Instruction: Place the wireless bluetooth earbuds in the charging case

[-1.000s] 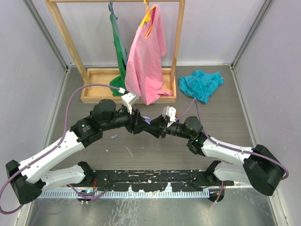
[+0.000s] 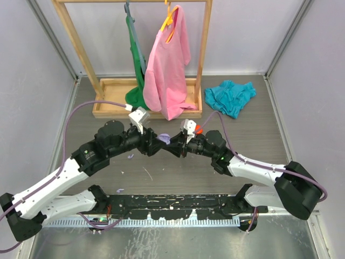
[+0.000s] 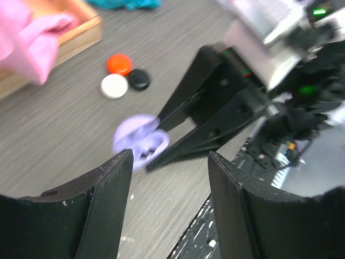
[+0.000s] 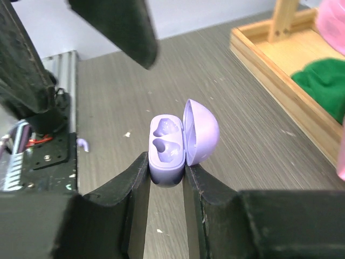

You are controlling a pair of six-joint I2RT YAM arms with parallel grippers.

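Note:
My right gripper [image 2: 173, 143] is shut on the lilac charging case [image 4: 164, 159], whose lid stands up; the base faces the right wrist view with two hollows, and no earbud is clear in them. In the left wrist view the case [image 3: 140, 140] is held at the tips of the right gripper. My left gripper [image 2: 152, 141] stands open beside it, its two fingers [image 3: 97, 216] apart with nothing visible between them. A small lilac piece [image 4: 82, 144], possibly an earbud, lies on the grey floor, with one other near it in the top view.
A wooden rack [image 2: 113, 113] holding pink and green garments stands at the back. A teal cloth [image 2: 229, 97] lies to its right. Orange [image 3: 119, 63], white [image 3: 114, 86] and black [image 3: 138, 79] round pieces lie behind the right gripper. The front middle floor is mostly clear.
My left gripper has drawn back to the left from the case, which now shows more in the top view. The right gripper has shifted only slightly and still holds it.

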